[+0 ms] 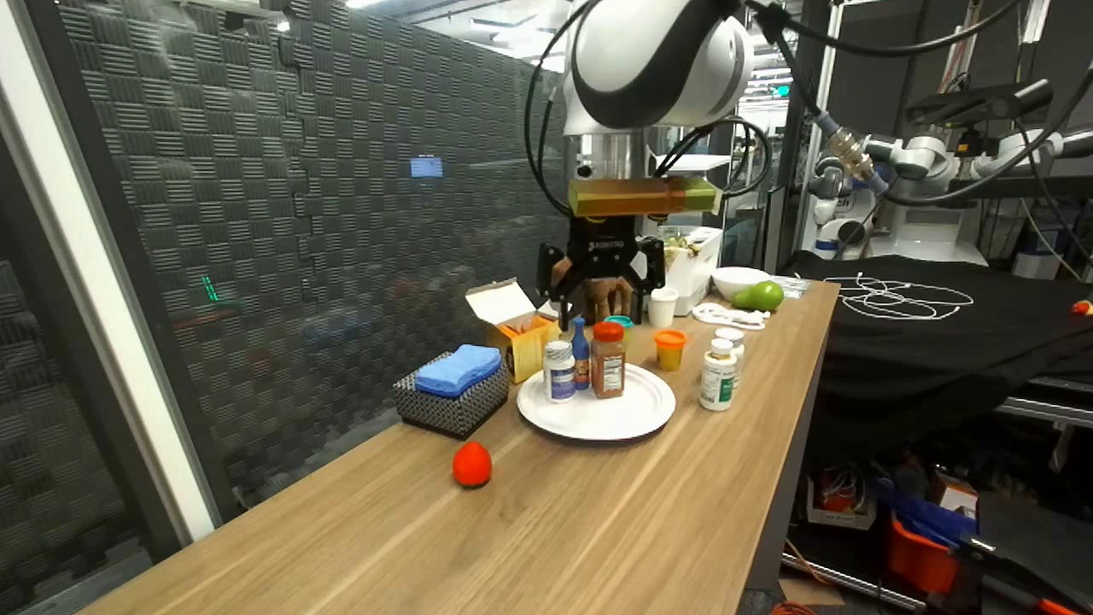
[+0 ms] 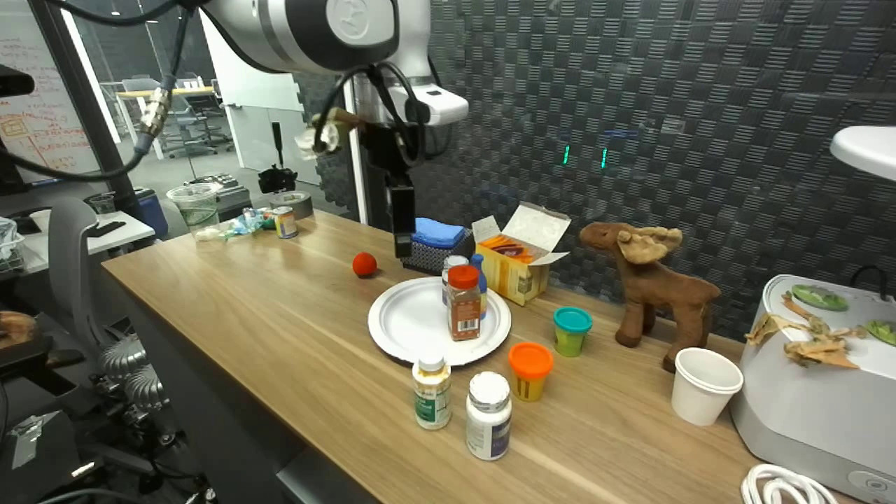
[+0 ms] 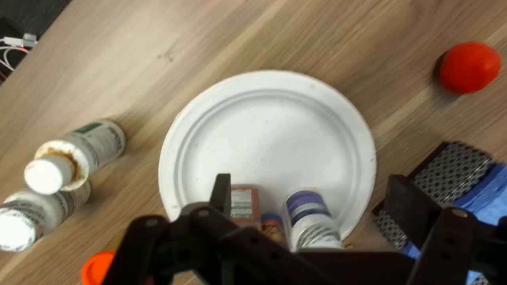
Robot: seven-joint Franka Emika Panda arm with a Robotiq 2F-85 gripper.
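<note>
On the white plate (image 1: pixel 615 420) stand a red-capped spice jar (image 1: pixel 609 364), a blue bottle (image 1: pixel 581 355) and a white pill bottle (image 1: pixel 559 373), close together and upright. Above them hangs my gripper (image 1: pixel 601 313), open and empty, clear of their tops. Looking down in the wrist view, the spice jar (image 3: pixel 245 204) and pill bottle (image 3: pixel 311 221) show between the spread fingers, partly covered by the gripper body. The blue bottle (image 3: pixel 272 224) is mostly hidden there. The front half of the plate (image 3: pixel 271 137) is bare.
A red ball-like object (image 2: pixel 365 264) lies beyond the plate. Two white bottles (image 2: pixel 432 395) and an orange-lidded tub (image 2: pixel 530 369) stand nearby. Along the wall are a dark box with blue cloth (image 2: pixel 438 232), an open yellow carton (image 2: pixel 516 260) and a toy moose (image 2: pixel 651 285).
</note>
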